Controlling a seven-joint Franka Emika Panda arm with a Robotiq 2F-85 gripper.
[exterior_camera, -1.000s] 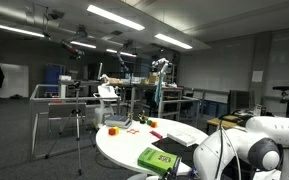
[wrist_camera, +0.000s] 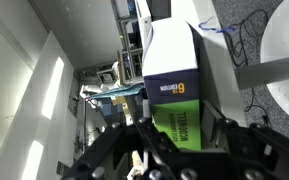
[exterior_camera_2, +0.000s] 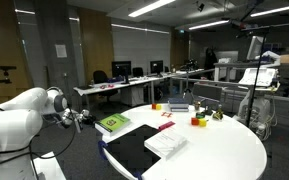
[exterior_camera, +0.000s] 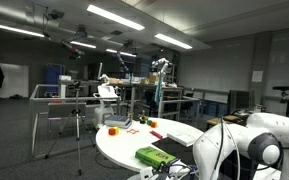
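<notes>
A box with a green cover [exterior_camera: 156, 156] is at the near edge of the white table, in front of the arm. In the wrist view the box [wrist_camera: 174, 85] shows its lettered end, dark blue with orange print above a green band, and reaches away from the camera. My gripper is shut on its near end. Exterior view 2 shows the same green box [exterior_camera_2: 112, 124] at the table's left edge, with the arm to its left. Whether its underside touches the table cannot be made out.
On the white table [exterior_camera_2: 219, 150] lie a black panel [exterior_camera_2: 136, 150], a white flat box [exterior_camera_2: 165, 143] and several small coloured blocks [exterior_camera_2: 198, 122]. A tripod [exterior_camera: 79, 125] stands on the floor beyond the table.
The arm has shifted slightly, and more of it shows behind the box. The green box has tilted a little and moved slightly.
</notes>
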